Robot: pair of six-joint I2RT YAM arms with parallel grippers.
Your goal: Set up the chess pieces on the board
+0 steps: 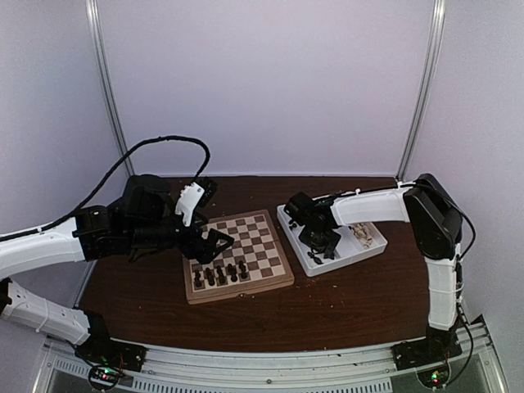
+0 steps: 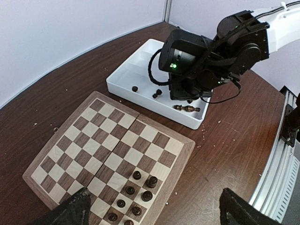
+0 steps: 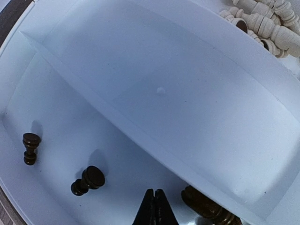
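Observation:
Inside the white tray (image 3: pixel 126 129), my right gripper is shut, its fingertips meeting with nothing between them. A dark chess piece (image 3: pixel 206 204) lies just right of those fingers, partly cut off by the view's lower edge. Two dark pawns (image 3: pixel 89 180) lie on their sides to the left. In the left wrist view a long dark piece (image 2: pixel 187 108) lies near the tray's front wall. Several dark pieces stand at one end of the chessboard (image 2: pixel 112 133). Over the board, my left gripper is open, its fingers wide apart and empty.
White pieces (image 3: pixel 269 26) are heaped in a separate tray compartment. A thin divider wall (image 3: pixel 117 124) runs beside my right fingers. Bare brown table (image 1: pixel 368 303) lies in front of the tray. Much of the board is empty.

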